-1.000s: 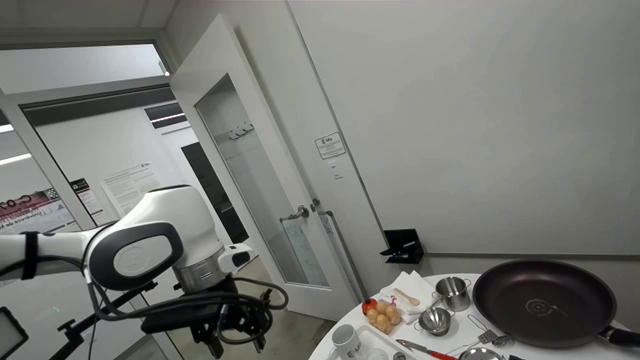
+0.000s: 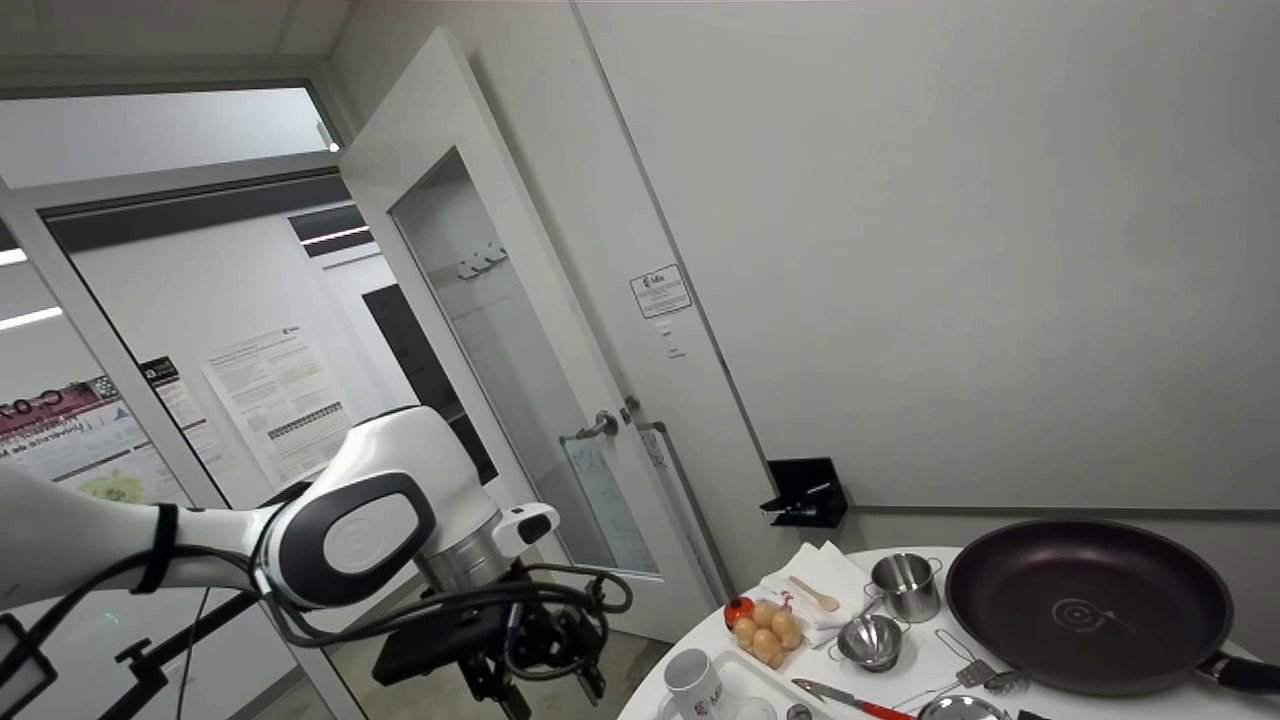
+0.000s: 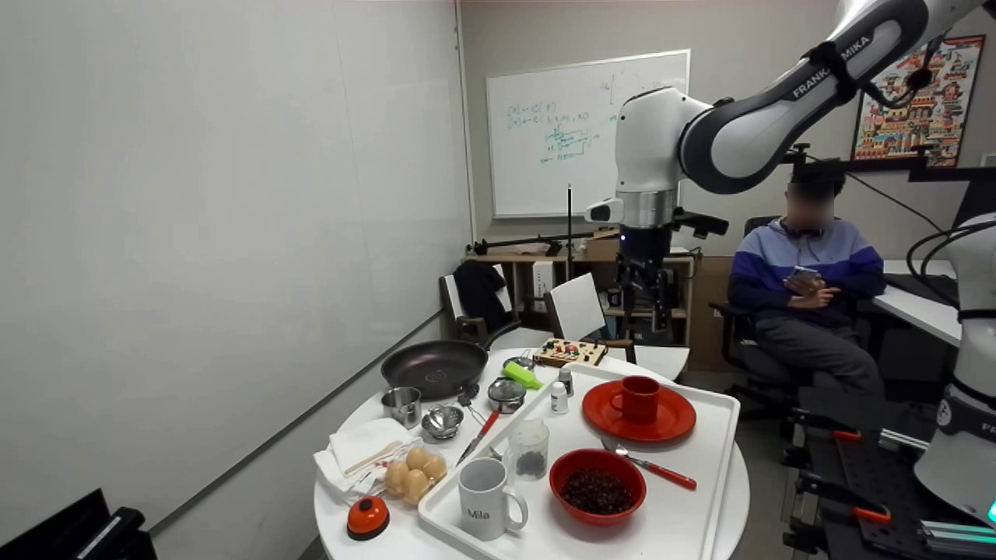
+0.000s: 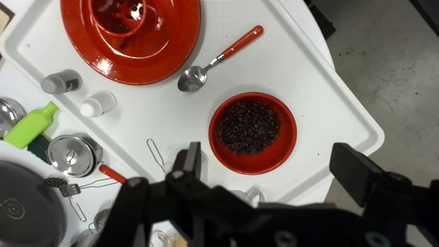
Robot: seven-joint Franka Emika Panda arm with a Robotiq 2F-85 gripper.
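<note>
My gripper is open, and nothing lies between its fingers. It hangs well above the white tray in exterior view 2. Below it in the wrist view sits a red bowl part filled with dark beans. A spoon with a red handle lies on the tray between the bowl and a red plate. On that plate stands a red cup; some dark beans show inside it in the wrist view.
Beside the bowl stand a glass jar and a white Mila mug. Two small shakers stand near the plate. Off the tray are a large pan, steel pots, a green bottle and eggs. A person sits behind.
In exterior view 1 the arm and gripper have moved to the right and slightly lower. The things on the table there have not moved.
</note>
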